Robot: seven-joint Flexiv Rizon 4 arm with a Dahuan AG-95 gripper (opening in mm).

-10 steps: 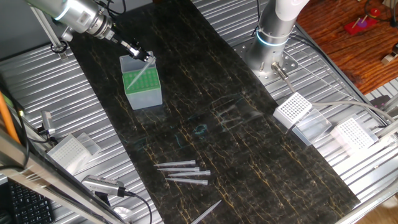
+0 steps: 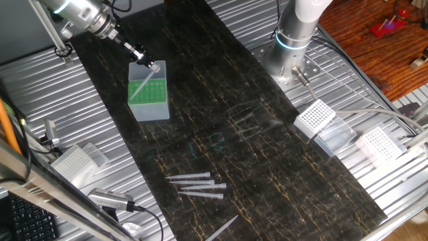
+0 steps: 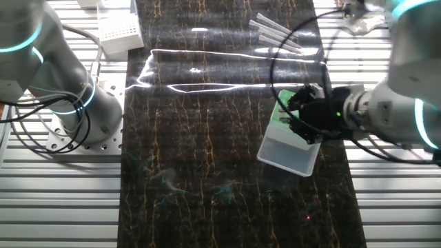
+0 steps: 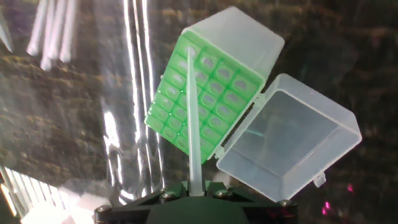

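Note:
A long translucent pipette tip (image 4: 193, 115) is gripped at its wide end by my gripper (image 2: 154, 65), which is shut on it. The tip slants down over the green rack (image 2: 147, 91) of a clear box (image 2: 150, 112). In the wrist view its narrow end lies over a hole near one corner of the green rack (image 4: 208, 93); whether it is inside the hole I cannot tell. The box's hinged lid (image 4: 289, 137) stands open on the side nearer my gripper. No other tips show in the rack. In exterior view 2 the gripper hides part of the rack.
Several loose tips (image 2: 202, 195) lie on the dark marbled mat, with one more tip (image 2: 222, 228) near its front edge. White racks (image 2: 314, 117) stand off to the right, another rack (image 2: 75, 166) at left. A grey robot column (image 2: 289, 53) rises beside the mat, whose middle is clear.
The box has shifted a little to the left and turned slightly. My gripper has moved slightly left and down in the view, still holding the tip. The loose tips have not moved.

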